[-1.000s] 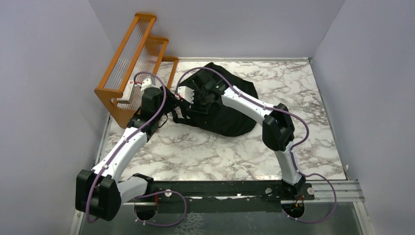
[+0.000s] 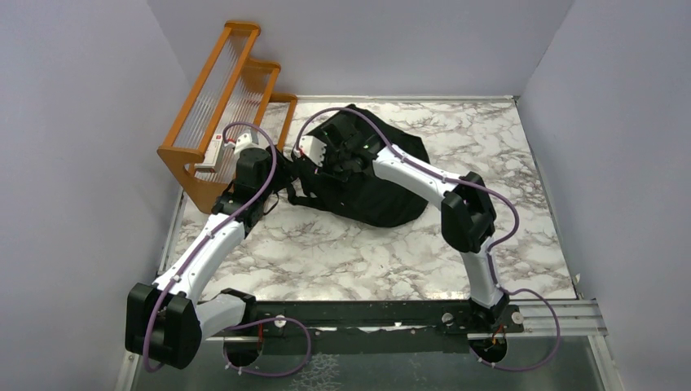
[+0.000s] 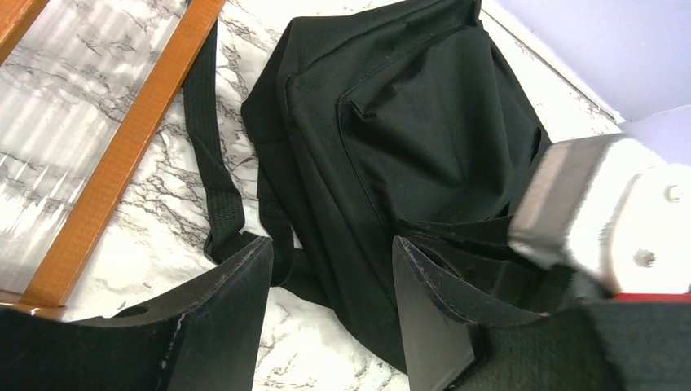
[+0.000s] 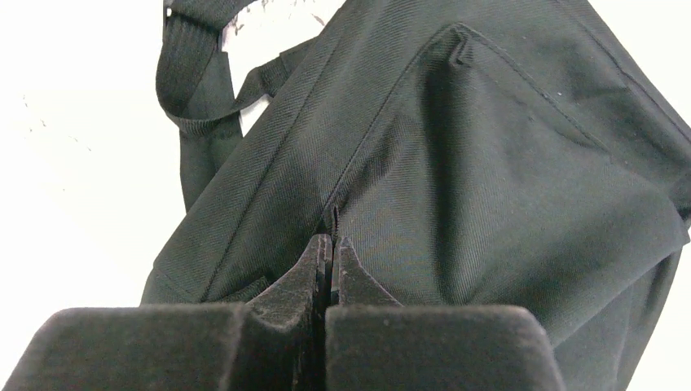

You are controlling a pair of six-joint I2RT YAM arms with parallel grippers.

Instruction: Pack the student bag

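A black fabric bag (image 2: pixel 399 199) lies flat on the marble-patterned table, its straps (image 3: pixel 213 163) trailing off toward the shelf side. In the right wrist view, the fingertips of my right gripper are pressed together on a small raised bit of the bag's (image 4: pixel 521 155) dark cloth, along a seam. Exactly which part is pinched is hard to make out, black on black. My left gripper stands open beside the bag, its fingers wide apart and nothing held between them. From above, the right arm hides the bag's middle.
A wooden shelf (image 2: pixel 186 155) with clear ribbed panels stands at the left, close to the left arm; a pale box (image 2: pixel 213 153) sits in it. The front and right of the table (image 2: pixel 489 244) are clear. Walls rise around the sides and back.
Over the last second the right arm has shifted slightly to the right in the top view. The left arm and the bag look unmoved.
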